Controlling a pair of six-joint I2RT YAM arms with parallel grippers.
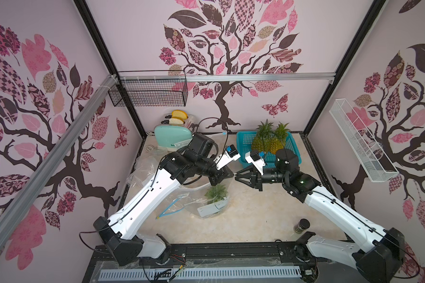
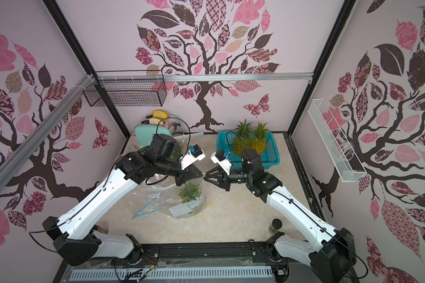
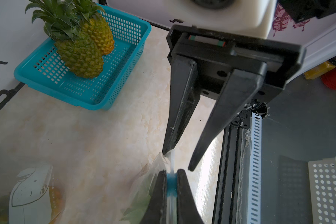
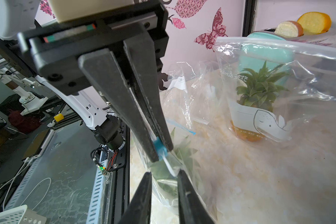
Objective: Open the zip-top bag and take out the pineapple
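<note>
A clear zip bag (image 1: 205, 209) stands under my left arm with the green crown of a pineapple (image 1: 216, 192) inside. My left gripper is shut on the blue zip piece (image 3: 171, 184) at the bag's top edge. From those fingers a short pale end of the zip sticks out. Facing it closely is my right gripper, its fingers apart. In the right wrist view the pale end reaches near these fingertips, but contact cannot be made out. Most of the pineapple's body is hidden by the bag and its white label.
At the back, a turquoise basket (image 1: 291, 159) holds two loose pineapples (image 1: 262, 140). Another clear bag with a pineapple (image 4: 263, 87) stands behind in the right wrist view. A small dark-lidded jar (image 1: 302, 225) sits front right. The front middle of the table is bare.
</note>
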